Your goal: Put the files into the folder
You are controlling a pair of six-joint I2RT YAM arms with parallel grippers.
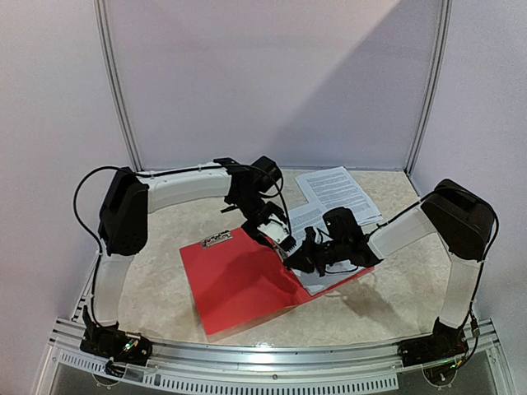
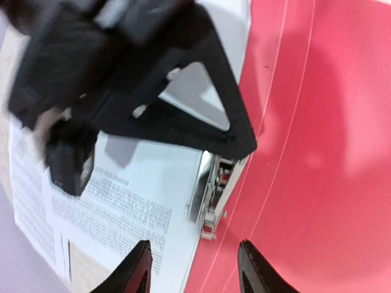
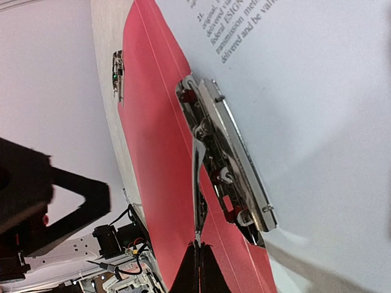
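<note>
The red folder lies open on the table, its clip near the fold, beside a printed white sheet. My right gripper is shut just below the clip's thin metal lever; the lever's end meets the fingertips, and whether they pinch it I cannot tell. In the left wrist view, my left gripper stands open with nothing between its fingers, above the folder's fold and the sheet's edge. The right gripper's black fingers cover part of the clip there. More printed sheets lie behind the folder.
A second metal clip sits on the folder's far left edge. Both arms crowd together over the fold. Bare table is free at the front right; pale walls close in the back and sides.
</note>
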